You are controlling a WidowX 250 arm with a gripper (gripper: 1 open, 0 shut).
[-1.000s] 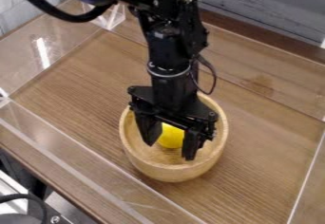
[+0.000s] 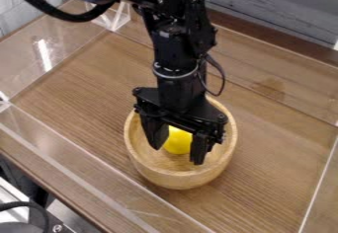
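My black gripper (image 2: 180, 140) hangs down over a light wooden bowl (image 2: 179, 177) near the middle of the view, its fingers inside the bowl's rim. A yellow object (image 2: 177, 139) sits in the bowl between and behind the two fingers, which stand apart on either side of it. Whether they touch it I cannot tell; part of it is hidden by the gripper.
The wooden table (image 2: 79, 89) is clear around the bowl. Clear plastic edges stand at the upper left, and a grey wall (image 2: 284, 35) runs along the back right. A black cable lies at the lower left corner.
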